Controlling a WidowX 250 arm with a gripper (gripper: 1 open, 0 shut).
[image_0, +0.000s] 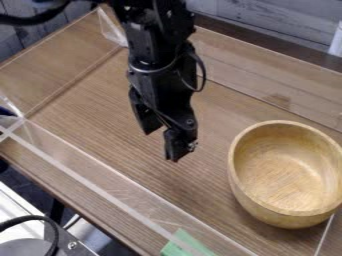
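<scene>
My black gripper hangs in the middle of the view over the wooden table, left of a light wooden bowl. Its fingers point down, and the bare wood shows around them; I cannot make out anything held between them. The bowl is empty.
The wooden table is mostly clear on the left. A clear plastic barrier runs along its left and front edges, with a green tape piece at the front. A wall stands at the back. A metal part sits at the lower left corner, off the table.
</scene>
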